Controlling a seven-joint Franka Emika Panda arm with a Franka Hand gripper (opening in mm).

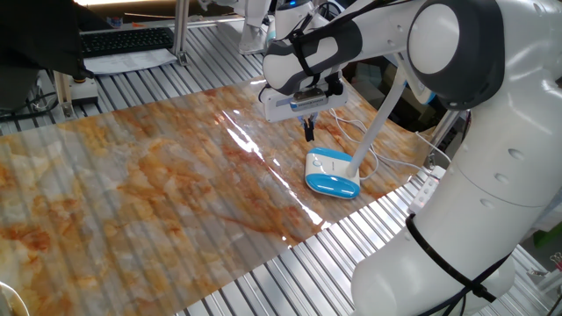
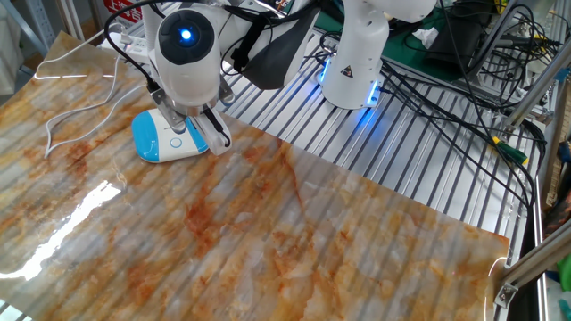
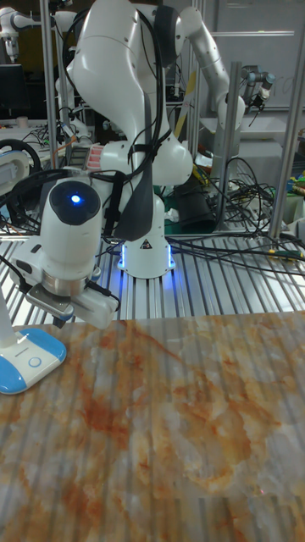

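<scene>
A desk lamp with a white-and-blue base (image 1: 332,185) stands upright near the edge of the marbled sheet, its white post (image 1: 379,125) leaning up behind the arm. My gripper (image 1: 309,133) hangs above and just behind that base, fingers pointing down. Its dark fingertips sit close together at the middle of the hand, shut, and nothing shows between them. From exterior view 2 the hand partly covers the lamp base (image 2: 161,143). A round button (image 3: 36,362) shows on top of the base in exterior view 3, with the hand above and to its right.
The marbled sheet (image 1: 132,202) is bare apart from the lamp. White cables (image 2: 85,120) lie loosely behind the lamp. A keyboard (image 1: 127,40) rests on the slatted table at the far side. Black cables (image 2: 464,116) spread over the slats beside the arm's base (image 2: 350,85).
</scene>
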